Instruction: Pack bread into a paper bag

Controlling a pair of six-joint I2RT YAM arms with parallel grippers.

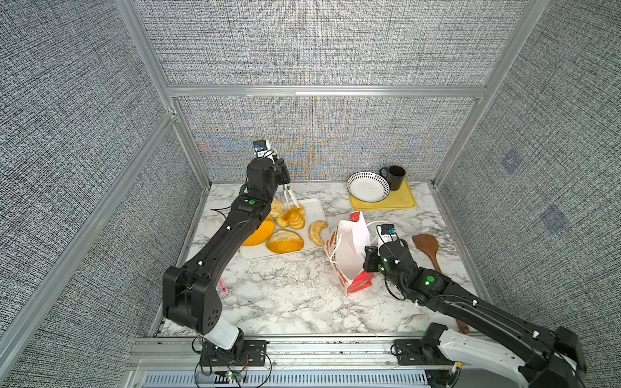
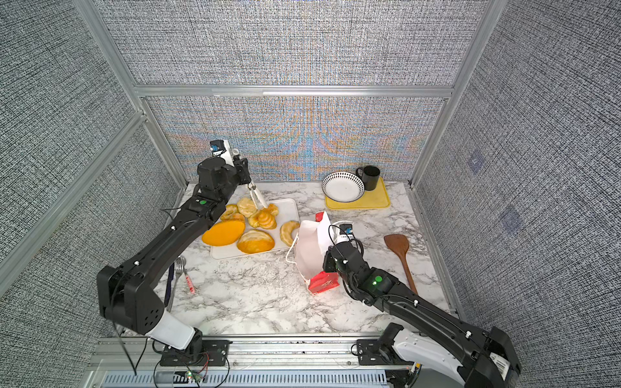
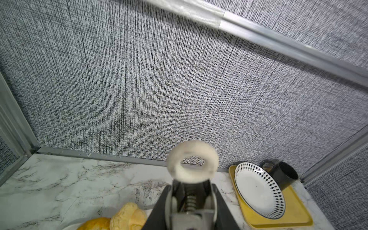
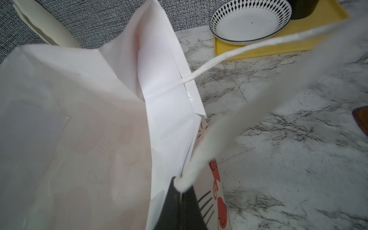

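Note:
My left gripper is shut on white tongs (image 1: 291, 196), whose ring-shaped end stands up in the left wrist view. In the top left view the tongs point down at a croissant (image 1: 295, 221) over the white tray (image 1: 315, 208). The croissant looks tilted end-on at their tips; whether it is clear of the tray I cannot tell. The opened paper bag (image 1: 349, 253) stands right of the tray, empty as far as shows. My right gripper is shut on the bag's right rim, beside a white rope handle (image 4: 226, 132).
Other breads share the tray: a round bun (image 1: 284, 242), an orange-coloured loaf (image 1: 258, 234) and a curved roll (image 1: 316, 232). A plate (image 1: 368, 187) and black mug (image 1: 396, 176) are on the yellow tray (image 1: 408, 200). A wooden spatula (image 1: 425, 244) lies right. The front middle is bare.

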